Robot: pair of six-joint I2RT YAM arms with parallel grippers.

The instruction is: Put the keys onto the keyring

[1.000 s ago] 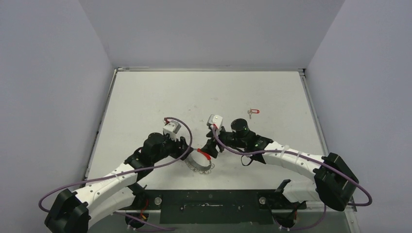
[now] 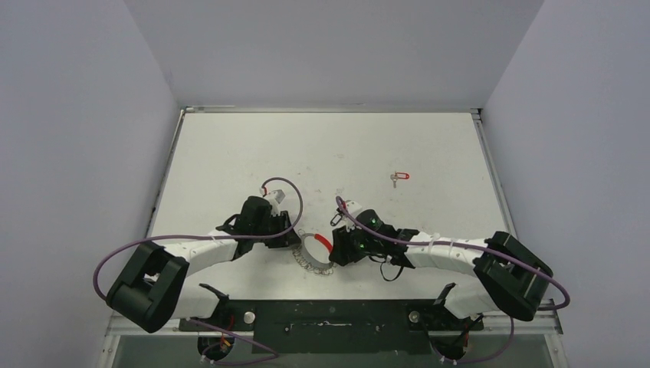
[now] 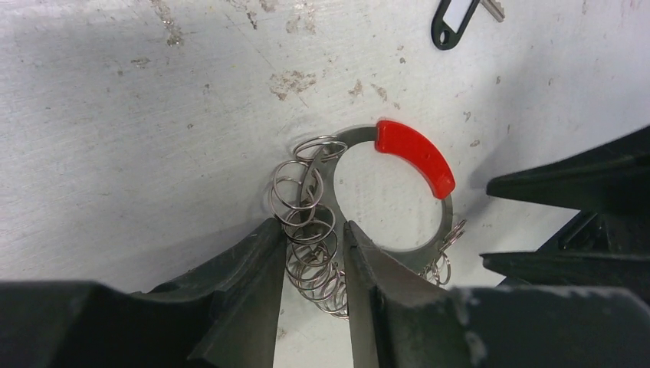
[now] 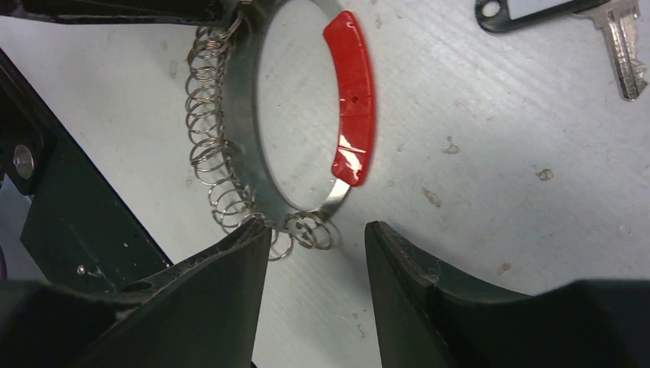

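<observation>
The keyring (image 2: 306, 250), a flat grey loop with a red section (image 3: 414, 153) and several small wire rings, lies on the table between my grippers. My left gripper is part open over its left side, and wire rings (image 3: 310, 253) and the grey band show between its fingers. At the opposite end, my right gripper stands open with a wider gap; the loop's end and a few rings (image 4: 310, 230) appear between and beyond its fingertips. A key with a black tag (image 3: 452, 21) lies behind the loop. Farther back right lies a key (image 2: 395, 180) with a red tag (image 2: 402, 175).
The two grippers are close together across the loop; the right fingers (image 3: 552, 182) show at the edge of the left wrist view. A dark panel (image 2: 337, 326) borders the table's front. Most of the white table (image 2: 345, 146) behind is bare.
Both grippers have come down to the keyring, the right one also moving forward toward the table's front edge. The loop shows little shift. The red-tagged key has stayed put.
</observation>
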